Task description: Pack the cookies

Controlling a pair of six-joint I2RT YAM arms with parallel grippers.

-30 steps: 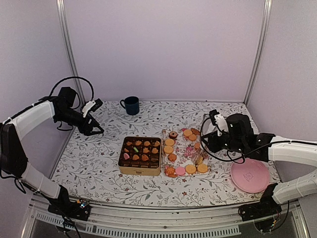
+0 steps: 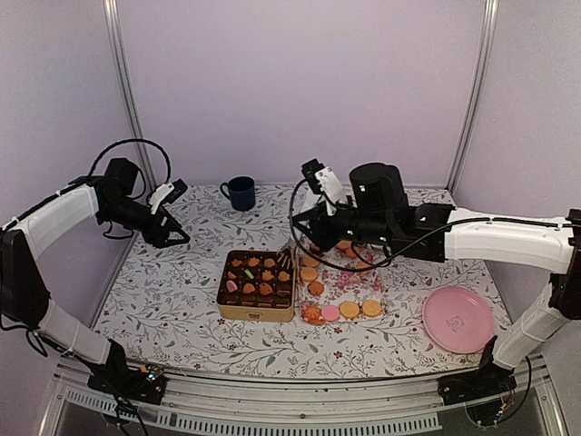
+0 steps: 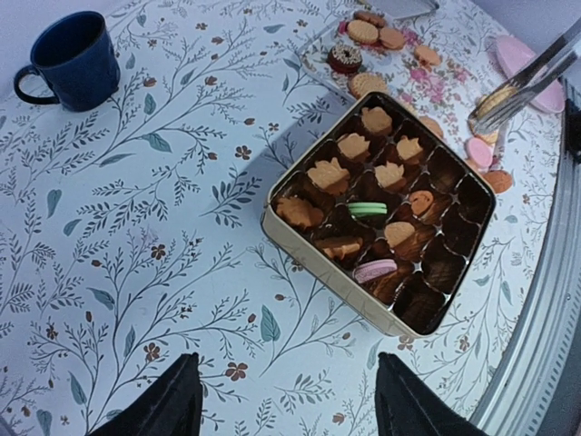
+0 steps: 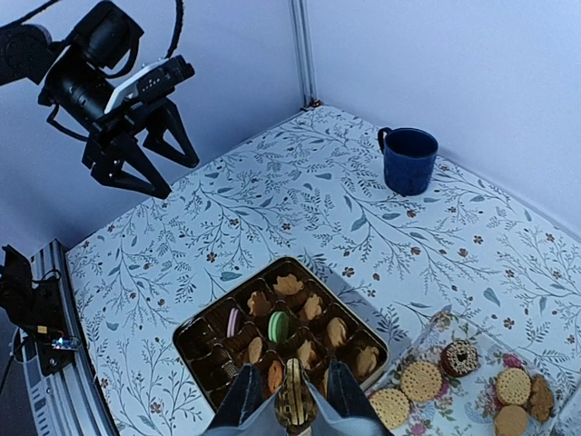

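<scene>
A gold cookie box (image 2: 256, 312) with a brown divided tray holds leaf-shaped cookies, pink and green macarons and others; some compartments are empty. My right gripper is shut on a golden-brown cookie (image 4: 295, 404), held just beside and above the box's right part. Loose cookies (image 3: 366, 32) lie on a clear, pink-patterned tray (image 4: 467, 400) right of the box. My left gripper (image 2: 168, 232) stands open and empty high at the left, its two fingers showing at the bottom of the left wrist view.
A dark blue mug (image 2: 240, 193) stands at the back left, a pink plate (image 2: 457, 320) at the front right. The patterned table (image 2: 154, 309) is clear left of the box. Walls bound the back and both sides.
My right gripper has moved left and up from over the loose cookies toward the box, carrying a cookie. The left arm has stayed where it was.
</scene>
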